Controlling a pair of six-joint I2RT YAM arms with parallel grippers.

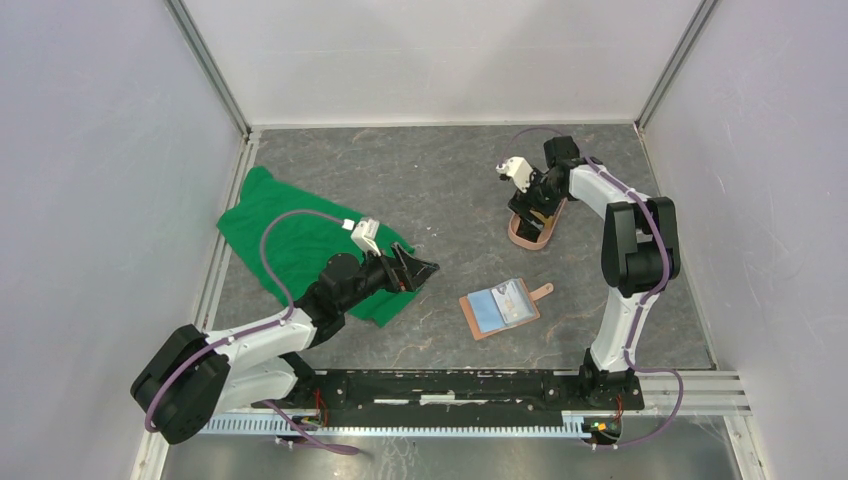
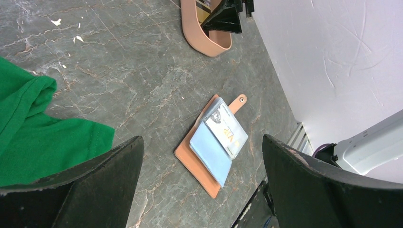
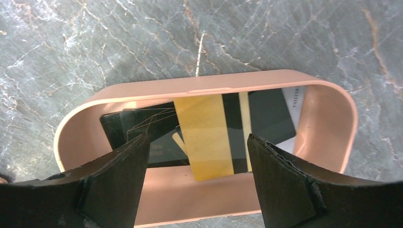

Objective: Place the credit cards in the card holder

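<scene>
Several cards, among them a yellow-gold card (image 3: 204, 137) and dark cards (image 3: 271, 116), lie overlapping in a pinkish-tan oval tray (image 3: 328, 114). Over them is my right gripper, its fingers apart and the gold card visible in the gap; no card is gripped. From above, the right gripper (image 1: 530, 208) covers part of the tray (image 1: 530, 243). The tan card holder (image 1: 502, 308) lies opened flat at front centre, showing blue and clear sleeves and a strap with a snap. My left gripper stands open and empty, left of the holder.
A green cloth (image 1: 290, 225) is spread on the left side, partly under the left arm. Walls close in the table on the left, right and back. The middle of the grey table (image 1: 430, 180) is clear.
</scene>
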